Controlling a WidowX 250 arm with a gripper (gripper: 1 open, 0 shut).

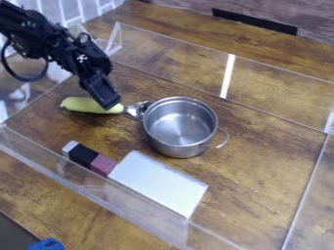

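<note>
My black gripper point(107, 96) reaches in from the upper left and hangs low over a yellow-green, elongated item point(84, 104), just left of a steel pot point(181, 131). A small silvery metal piece shows between the gripper and the pot's left handle, partly hidden. I cannot make out the fingertips clearly, or whether anything is between them.
A cleaver with a white-silver blade point(163, 184) and dark handle lies at the front. Clear plastic walls point(313, 186) border the wooden work area. The wood right of and behind the pot is clear.
</note>
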